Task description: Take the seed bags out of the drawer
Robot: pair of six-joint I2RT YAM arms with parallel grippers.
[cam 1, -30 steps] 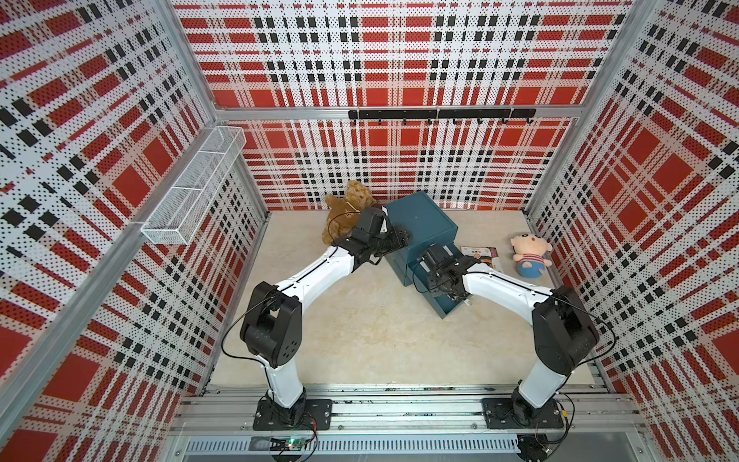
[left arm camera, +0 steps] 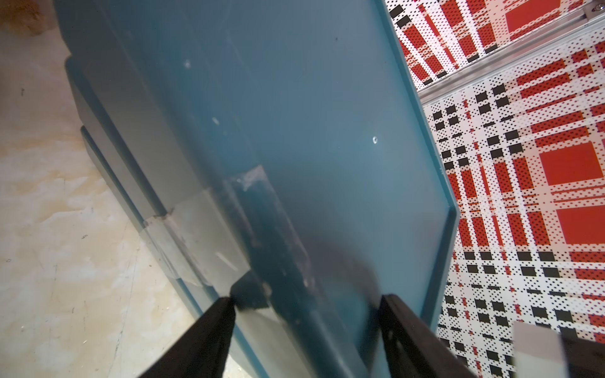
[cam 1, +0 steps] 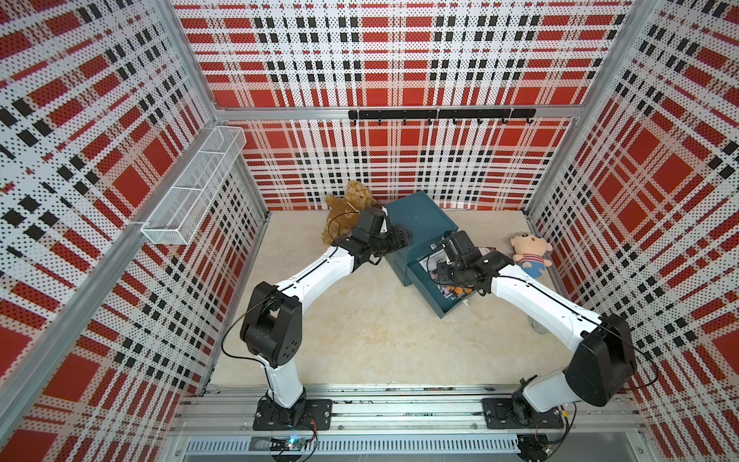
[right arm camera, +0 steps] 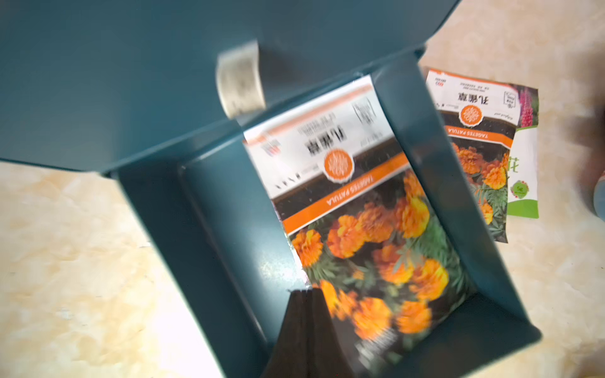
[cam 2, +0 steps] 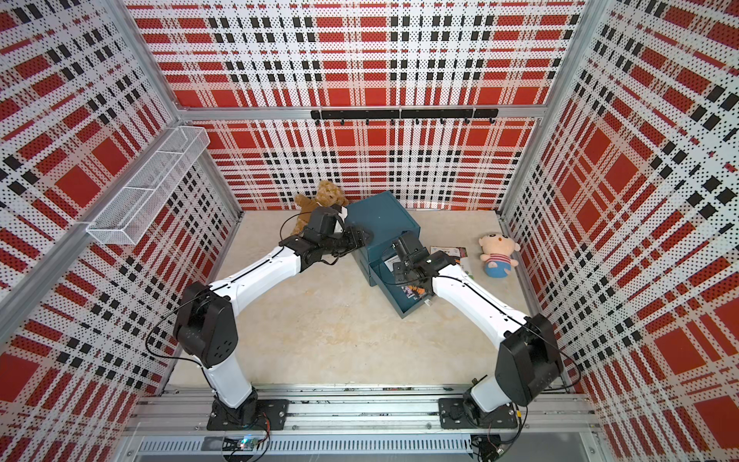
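A teal drawer cabinet (cam 1: 415, 215) has a drawer (right arm camera: 220, 252) pulled out. An orange marigold seed bag (right arm camera: 359, 252) lies inside it. Two more seed bags (right arm camera: 472, 157) lie stacked on the table outside, to the right. My left gripper straddles the cabinet's corner edge, its fingers apart on either side. My right gripper is shut over the drawer, with nothing visible between its fingers.
A teddy bear (cam 1: 338, 219) sits behind my left gripper. A pig plush (cam 2: 499, 254) lies at the right. A wire basket (cam 1: 188, 188) is on the left wall. The front of the table is clear.
My right arm has lifted and shifted right, uncovering more of the drawer's contents in the top left view. The left arm and cabinet have not visibly moved.
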